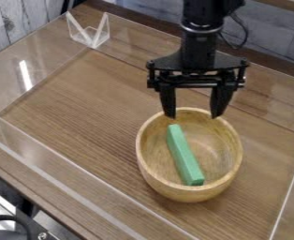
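A round tan wooden bowl [218,178] sits on the table in the lower middle of the camera view, with a green bar-shaped object [183,154] lying lengthwise inside it. My black gripper [195,101] hangs from the top over the back of the bowl, its two fingers wide open on either side, with nothing seen between them. It is above the far end of the green bar; whether it touches the bowl's rim I cannot tell.
The wooden tabletop [68,127] is clear to the left and right of the bowl. A small clear plastic V-shaped stand [90,33] stands at the back left. Light grey floor shows past the table's corners.
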